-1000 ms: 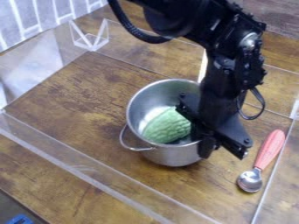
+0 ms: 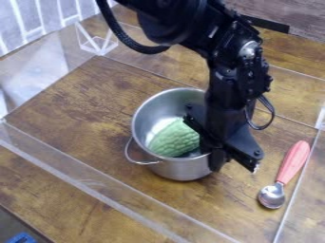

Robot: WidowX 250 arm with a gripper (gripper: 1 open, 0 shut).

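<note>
A steel pot (image 2: 166, 166) with a wire handle stands on the wooden surface near the middle. Inside it lies a green, bumpy object (image 2: 173, 137), partly hidden by the black gripper (image 2: 219, 152). My gripper reaches down over the pot's right side, its lower parts at the rim and in front of the interior. Its fingertips are dark and hard to make out, so whether anything sits between them does not show.
An ice cream scoop (image 2: 288, 173) with a pink handle lies to the right of the pot. Clear plastic walls edge the wooden area (image 2: 76, 104). The left part is bare. A small blue item (image 2: 18, 237) is at the bottom-left corner.
The arm and gripper have shifted slightly left over the last second. The pot and the green object have moved a little left with it.
</note>
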